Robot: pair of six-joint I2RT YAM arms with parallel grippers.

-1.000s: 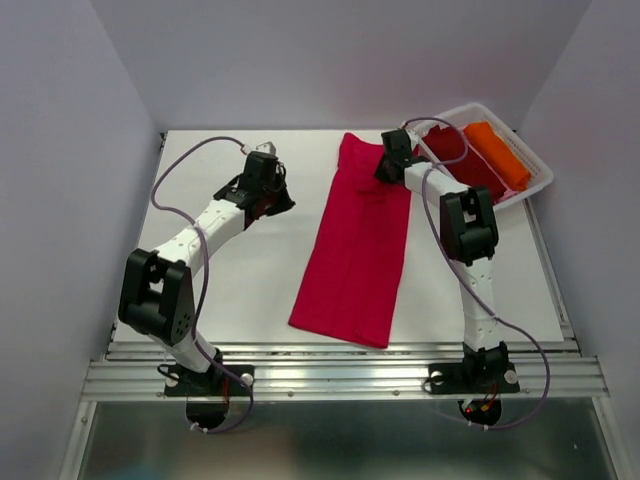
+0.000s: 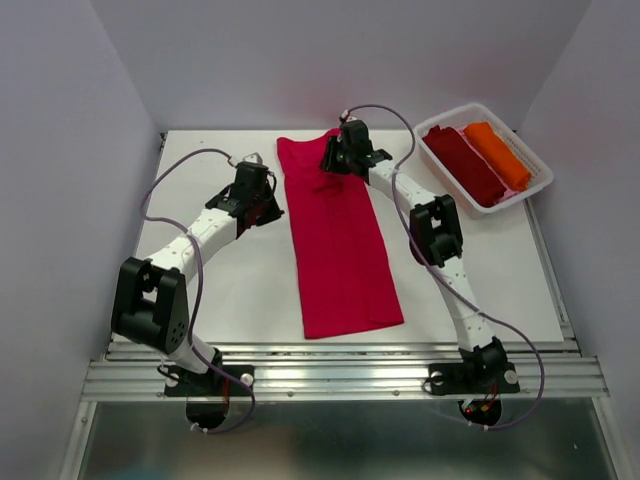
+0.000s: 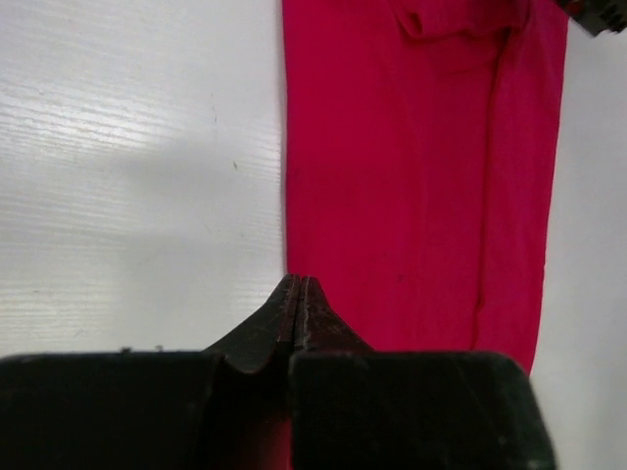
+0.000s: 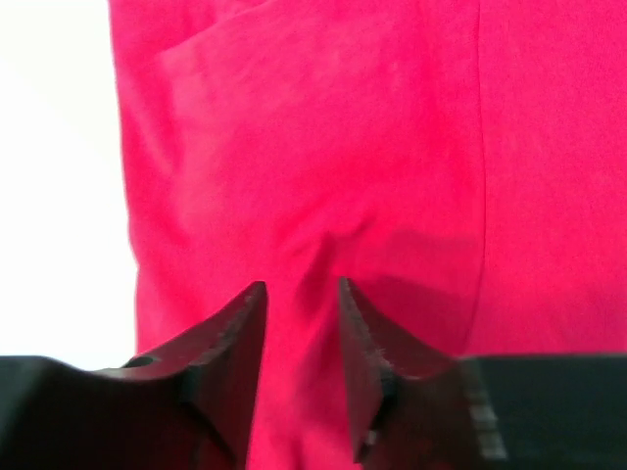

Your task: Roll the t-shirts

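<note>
A crimson t-shirt [image 2: 335,260], folded into a long strip, runs from the back of the white table toward its front edge, slightly slanted. Over its far part is my right gripper [image 2: 328,163]; in the right wrist view the right gripper is part open, with a small gap between its tips. The cloth fills the view beneath them, wrinkled near the tips. To the left of the strip, apart from it in the top view, hovers my left gripper [image 2: 281,213], its fingers [image 3: 304,308] shut with nothing showing between them.
A white basket [image 2: 540,178] at the back right holds a dark red roll [image 2: 462,165] and an orange roll [image 2: 497,155]. Bare table [image 2: 240,290] lies left of the strip, and more is free at the right front.
The right gripper and the shirt's far end have moved left, away from the basket. The strip has swung from slanting right at its far end to slanting left. The left arm shifted slightly left.
</note>
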